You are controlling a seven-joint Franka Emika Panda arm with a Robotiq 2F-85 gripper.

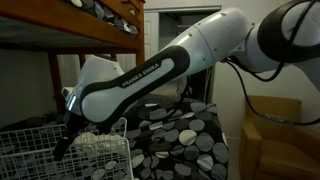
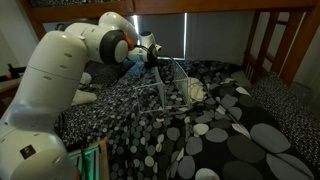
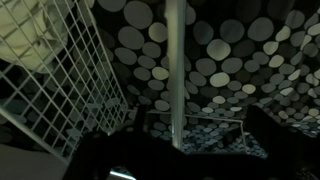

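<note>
A white wire basket stands on the dotted bedding, with a pale crumpled cloth inside it. In the wrist view the cloth is at the upper left, behind the wire mesh. My gripper points down at the basket's rim, over its left part in exterior view 1. Its dark fingers stand apart in the wrist view, so it is open. A pale upright bar crosses the view between them; whether it touches either finger cannot be told. No cloth is between the fingers.
Black bedding with grey dots spreads around the basket. A wooden bunk frame overhangs the left side in exterior view 1. A brown armchair stands at the right.
</note>
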